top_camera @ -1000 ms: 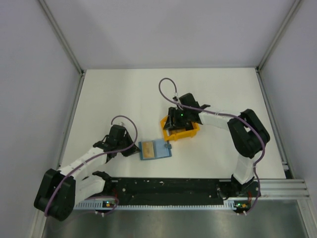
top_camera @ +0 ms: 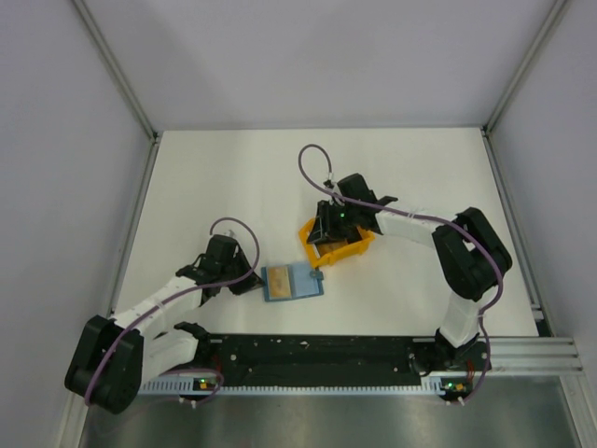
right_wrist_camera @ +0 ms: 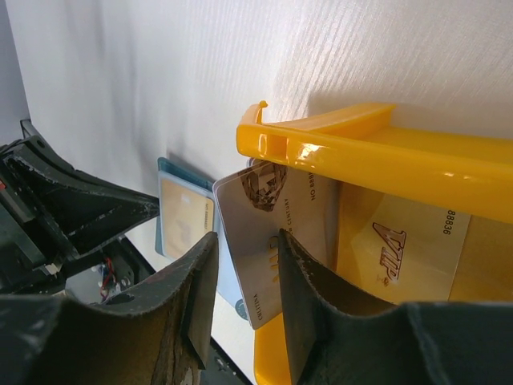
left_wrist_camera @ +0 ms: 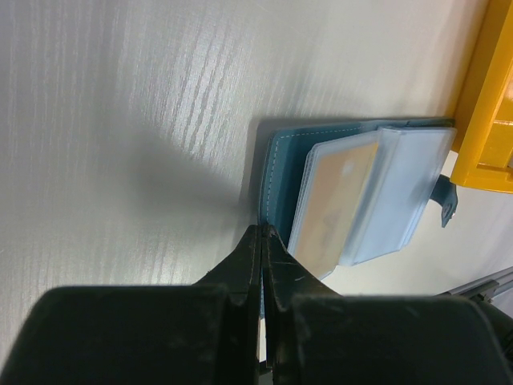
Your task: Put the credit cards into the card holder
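The card holder [top_camera: 312, 280], teal with clear sleeves, lies open on the table; a tan card [left_wrist_camera: 337, 208] shows in one sleeve. My left gripper is shut, its tips at the holder's left edge; whether any of that edge is between them is hidden. In the right wrist view a grey card [right_wrist_camera: 321, 212] leans out over the wall of the yellow-orange tray [right_wrist_camera: 385, 164]. Parted fingers of my right gripper stand over this card, one near each side of its protruding part, without a visible grip. Another card, gold [right_wrist_camera: 409, 245], lies inside the tray.
The tray sits just behind the holder's right end, with a small dark strap [top_camera: 317, 274] of the holder close to its corner. Bare table [top_camera: 224, 177] extends behind and to the left.
The tray has shifted slightly left and turned a little, with my right gripper staying over its left end. My left arm and the holder look unmoved.
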